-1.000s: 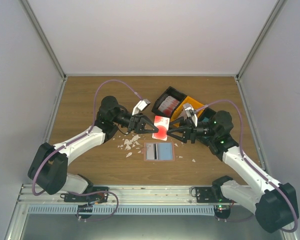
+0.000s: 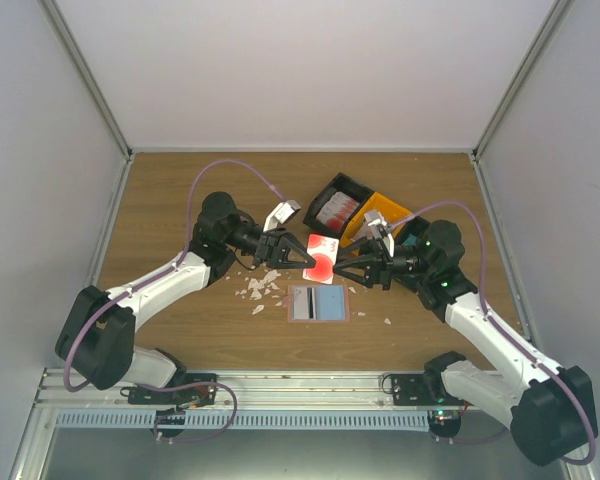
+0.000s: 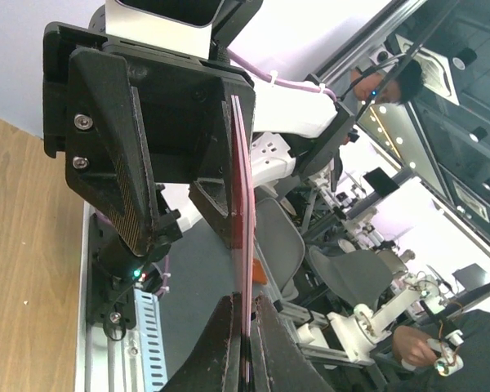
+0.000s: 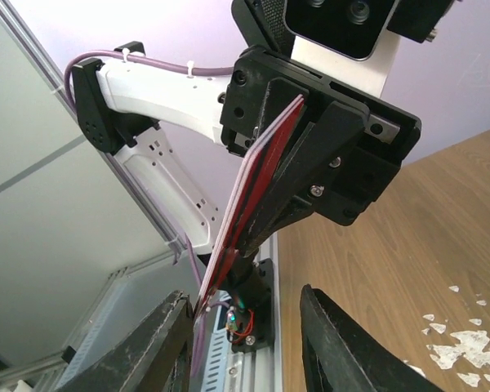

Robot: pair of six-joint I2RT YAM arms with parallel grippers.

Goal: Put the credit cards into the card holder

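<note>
A red-and-white card (image 2: 320,258) is held up between the two arms above the card holder (image 2: 330,302), which lies on the table. My left gripper is shut on the thin card, which stands edge-on in both wrist views. My right gripper is part open at the card's right side in the top view; in the right wrist view the card's lower end is at one finger, and whether it is gripped there is unclear.
Black and orange bins (image 2: 378,208) stand behind at the back right, one with cards in it. White flakes (image 2: 260,285) are scattered left of the holder. The left and front table areas are otherwise clear.
</note>
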